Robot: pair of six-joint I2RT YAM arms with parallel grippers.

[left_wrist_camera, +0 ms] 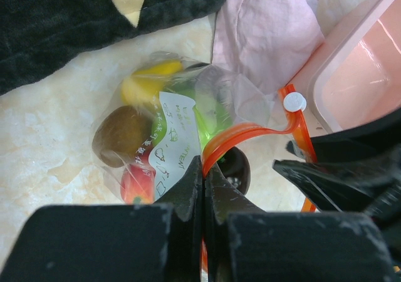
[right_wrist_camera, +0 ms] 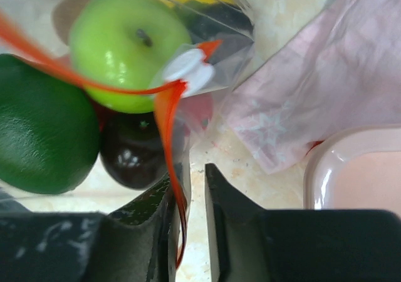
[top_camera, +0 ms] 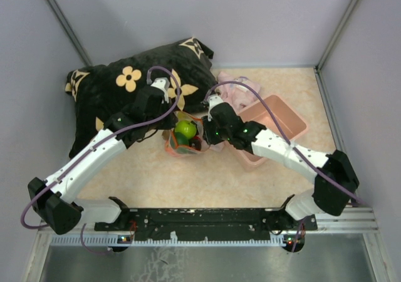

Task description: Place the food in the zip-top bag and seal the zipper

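The clear zip top bag [top_camera: 185, 151] with its orange zipper edge stands open, mouth up, mid-table. Inside show a green apple [right_wrist_camera: 125, 47], a dark green food [right_wrist_camera: 44, 125], a dark round fruit [right_wrist_camera: 133, 149], a brown one [left_wrist_camera: 123, 136], a yellow one [left_wrist_camera: 149, 83] and a reddish one [left_wrist_camera: 136, 183]. My left gripper is shut, pinching the orange zipper edge [left_wrist_camera: 241, 130]. At the bag's right end, my right gripper is partly open; the orange edge runs between its fingers, close to the left one. The white slider [right_wrist_camera: 190, 69] sits near that end.
A pink bin [top_camera: 285, 114] lies right of the bag, close to the right gripper. Behind are a pale pink cloth [top_camera: 239, 93] and a dark flowered cushion [top_camera: 119, 91]. The front of the table [top_camera: 188, 188] is clear.
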